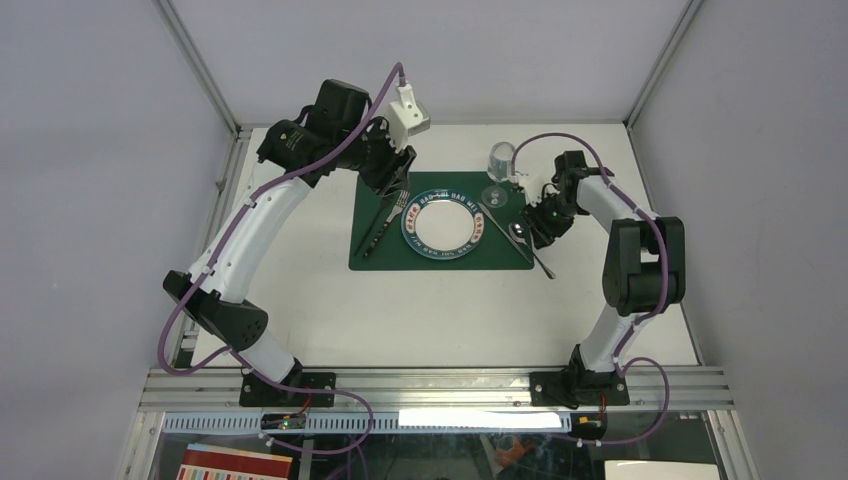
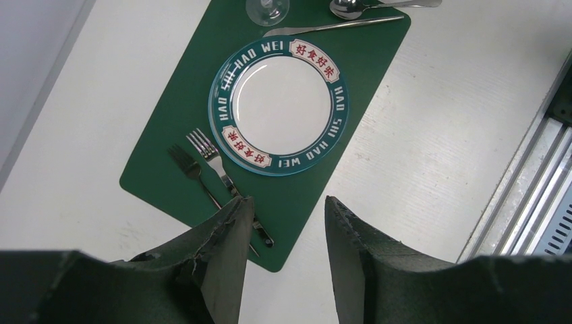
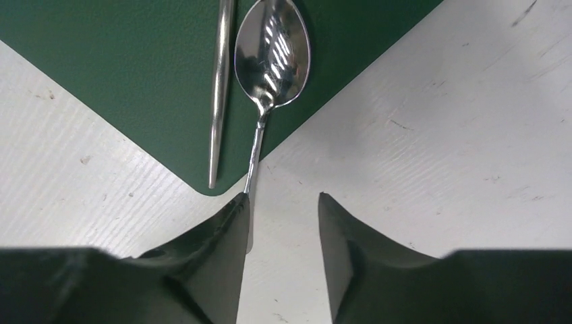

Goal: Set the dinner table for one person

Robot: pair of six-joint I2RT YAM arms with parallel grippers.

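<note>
A green placemat [image 1: 440,262] carries a white plate with blue rim [image 2: 280,104], two forks [image 2: 211,152] to its left, a knife [image 3: 220,101] and a spoon [image 3: 272,61] to its right. The spoon's handle runs off the mat's corner onto the white table. A stemmed glass [image 1: 500,160] stands at the back right of the mat. My left gripper is open and empty, above the forks' side of the mat. My right gripper is open just over the spoon's handle, nothing held between its fingers.
The white table [image 1: 430,320] is otherwise clear in front of the mat and around it. A metal rail runs along the table's front edge, and walls border the sides and back.
</note>
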